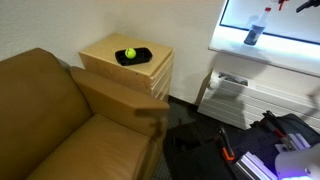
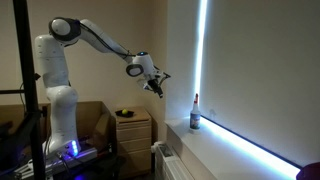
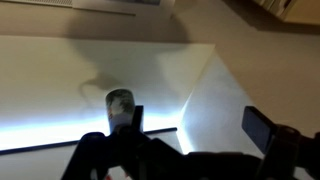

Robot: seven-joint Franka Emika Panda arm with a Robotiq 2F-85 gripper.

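Observation:
In the exterior view 2, my gripper (image 2: 163,84) hangs in the air from the raised arm, to the left of and higher than the bottle (image 2: 195,113). Its two dark fingers are spread apart, and nothing shows between them. The bottle (image 1: 257,28) stands upright on the white windowsill (image 1: 230,44) and looks clear with a dark lower part. From the wrist, a pale cylinder with a patterned label (image 3: 120,105), apparently the bottle from above, appears beside the left finger. The right finger (image 3: 258,128) stands well away from it. Only a dark piece of the gripper enters exterior view 1, at the top right corner.
A wooden drawer cabinet (image 1: 120,72) carries a black tray (image 1: 141,56) with a yellow-green ball (image 1: 130,53). A brown sofa (image 1: 85,125) adjoins it. Below the sill is a white radiator (image 1: 245,100). The bright window edge runs behind the bottle; the sill on either side looks clear.

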